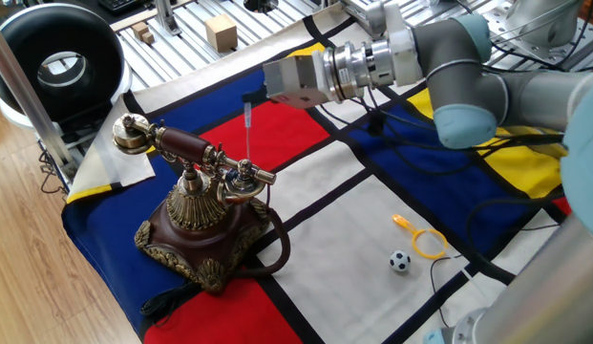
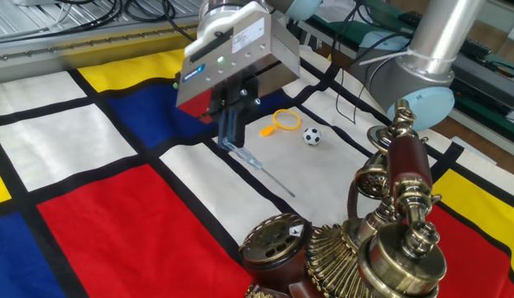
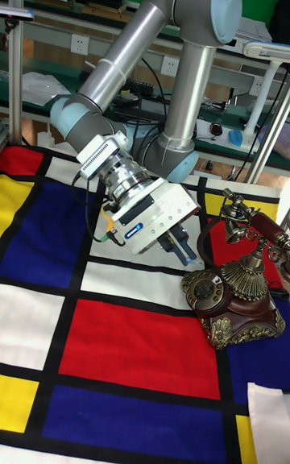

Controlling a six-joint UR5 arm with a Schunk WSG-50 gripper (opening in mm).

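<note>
A slim screwdriver (image 2: 251, 159) with a clear handle and thin metal shaft hangs from my gripper (image 2: 231, 142), which is shut on its handle end. In exterior view 2 the shaft slants down to the right, its tip clear of the cloth. From exterior view 1, the screwdriver (image 1: 247, 119) points downward behind the ornate brown and brass telephone (image 1: 196, 205), and its lower end is hard to make out against the handset. Exterior view 3 shows the gripper (image 3: 184, 258) just left of the telephone (image 3: 245, 292); the screwdriver is not clear there.
A small football (image 1: 399, 261) and an orange-rimmed magnifier-like ring (image 1: 430, 244) lie on the white cloth patch. Wooden blocks (image 1: 221, 33) and a black ring-shaped object (image 1: 57, 67) stand at the back left. Much of the patterned cloth (image 3: 137, 348) is bare.
</note>
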